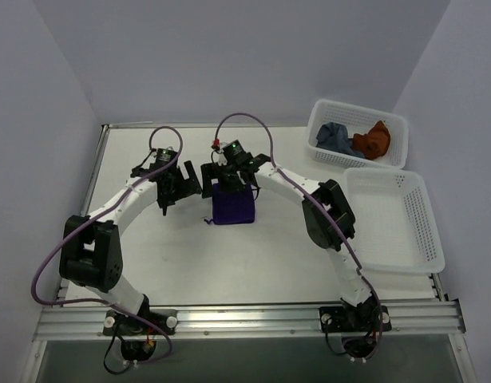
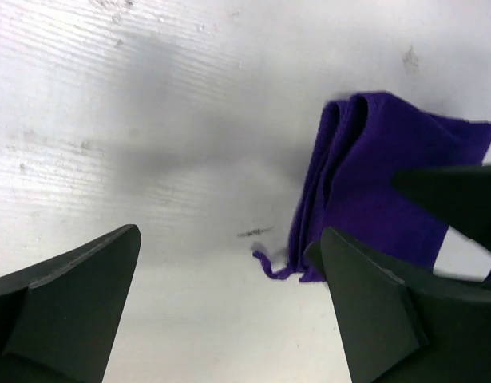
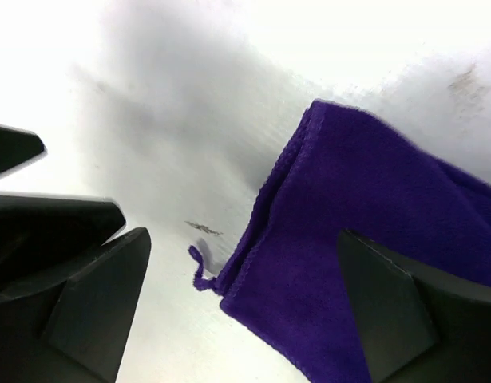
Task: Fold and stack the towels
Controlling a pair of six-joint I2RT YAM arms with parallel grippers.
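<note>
A folded purple towel (image 1: 233, 207) lies in the middle of the table, with a loose strand at one corner; in the left wrist view it (image 2: 365, 183) shows layered folds along one edge. My left gripper (image 1: 189, 179) is open, left of the towel and empty. My right gripper (image 1: 213, 179) hangs open over the towel's upper left part; in the right wrist view the purple cloth (image 3: 325, 199) lies beneath its fingers, not visibly held.
A white basket (image 1: 325, 116) at the back right holds a blue towel (image 1: 337, 140) and an orange towel (image 1: 373, 140). An empty white basket (image 1: 393, 223) stands right of my right arm. The table's left and front are clear.
</note>
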